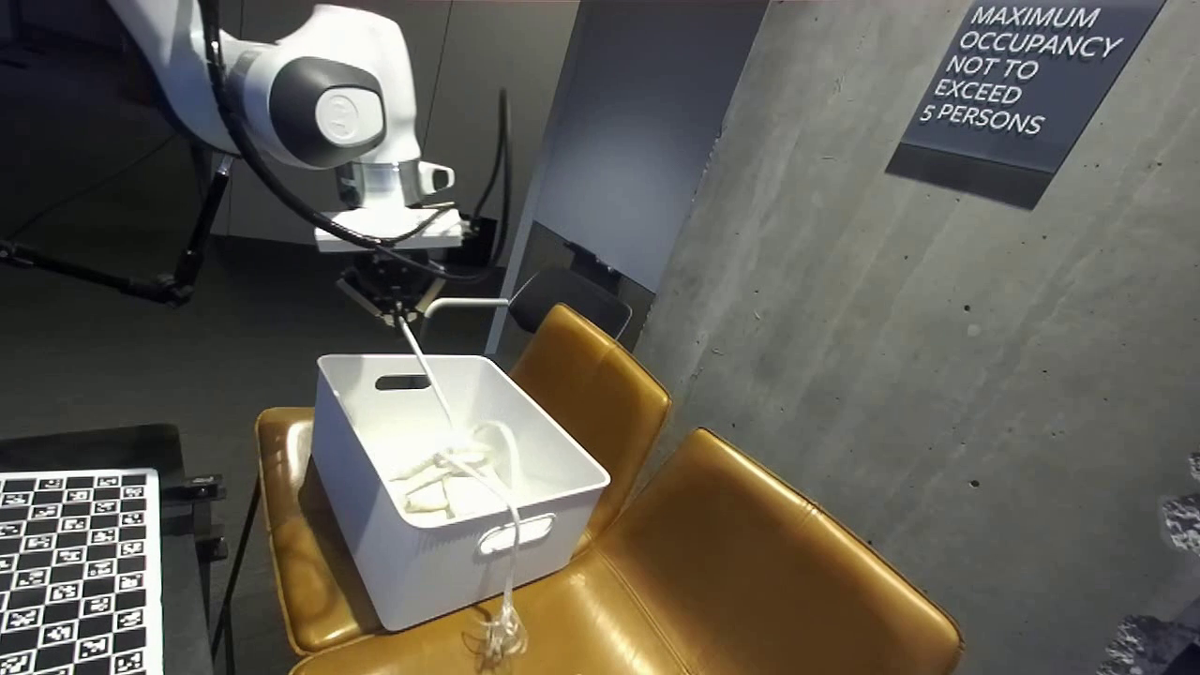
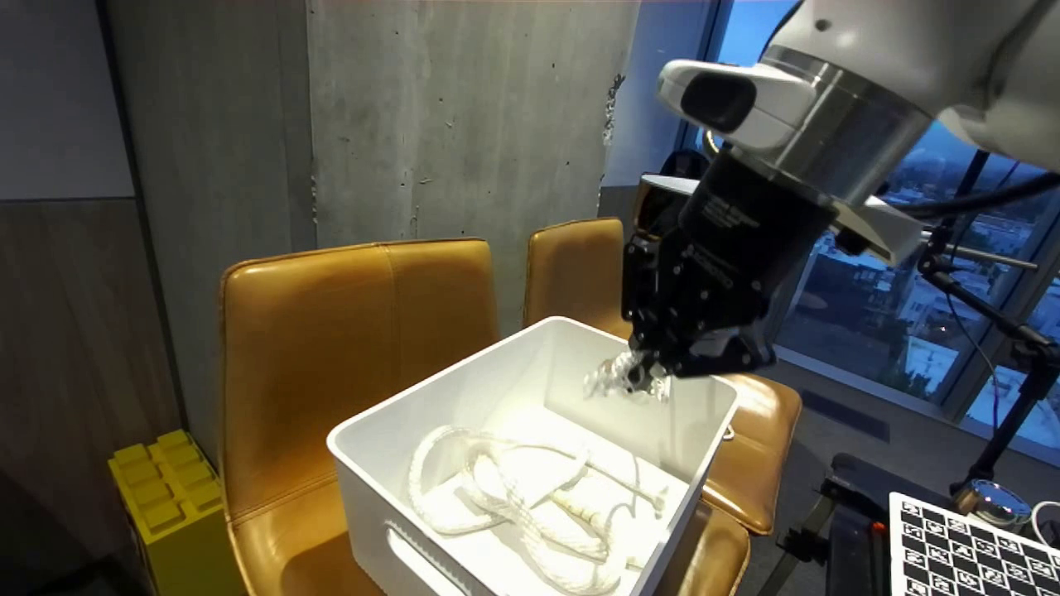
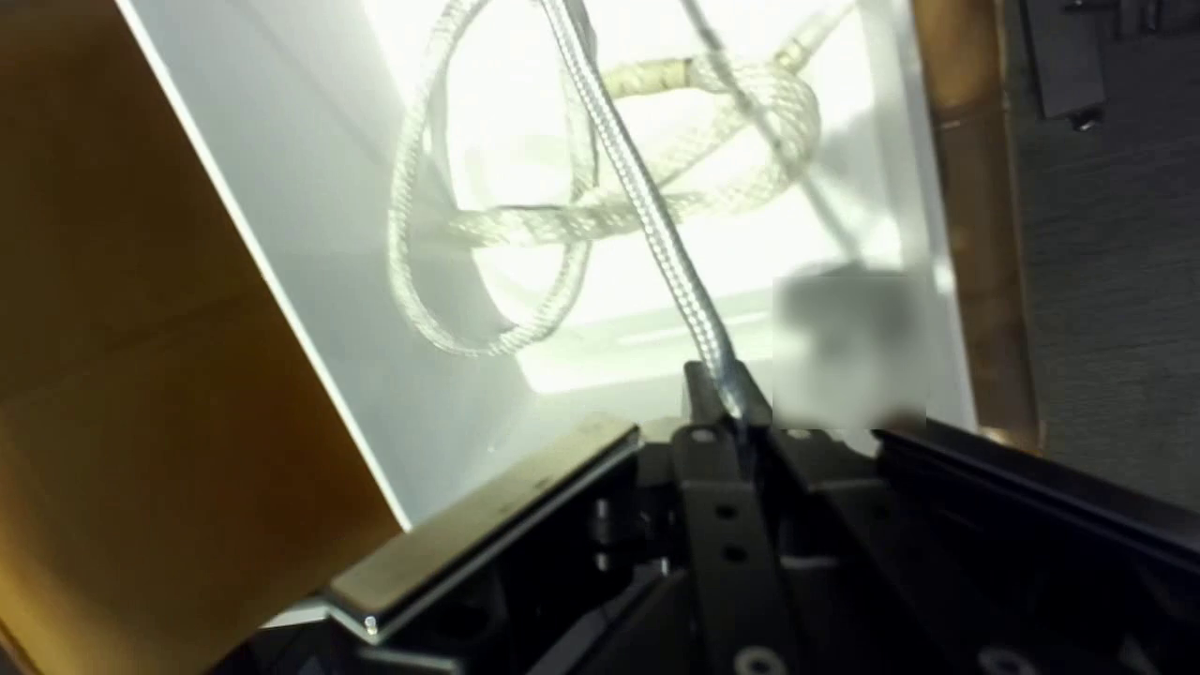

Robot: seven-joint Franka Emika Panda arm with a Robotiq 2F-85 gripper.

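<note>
In exterior view 1 my gripper (image 1: 398, 308) is above the far end of the white box. A thin whitish braided cord (image 1: 425, 366) runs from it across the box, and a strand hangs past the front handle to a frayed-looking tangle (image 1: 505, 632). The wrist view shows my shut fingertips (image 3: 699, 394) closed on the braided cord (image 3: 643, 191), which stretches away over the box. Inside the white box (image 2: 417, 412) lies thicker looped white rope (image 2: 542, 526) with tan bands. Clear, glinting material surrounds the gripper (image 2: 643, 376) tip in exterior view 2.
The box rests on a tan leather chair seat (image 1: 326, 596), with another tan chair (image 1: 765, 540) beside it. A table bearing a checkered board (image 1: 79, 574) stands nearby, and a concrete wall (image 1: 967, 371) is behind the chairs. Box walls rise around the rope.
</note>
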